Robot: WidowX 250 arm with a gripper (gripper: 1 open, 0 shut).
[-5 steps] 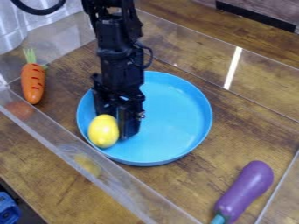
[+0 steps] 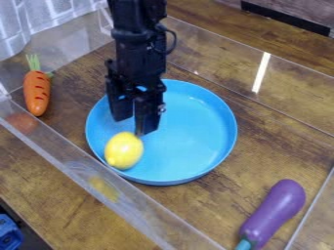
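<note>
A black robot gripper (image 2: 136,115) hangs over the left part of a blue round plate (image 2: 196,127), its fingers apart and raised above a yellow object (image 2: 124,150), perhaps a lemon, that lies on the plate's lower left with nothing around it. The gripper holds nothing that shows.
An orange carrot (image 2: 38,92) lies at the left on the wooden table (image 2: 248,59). A purple eggplant (image 2: 271,213) lies at the lower right. A clear edge runs diagonally across the lower left. The table's upper right is bare.
The gripper has risen away from the yellow object, which now shows fully and sits slightly right of where it was.
</note>
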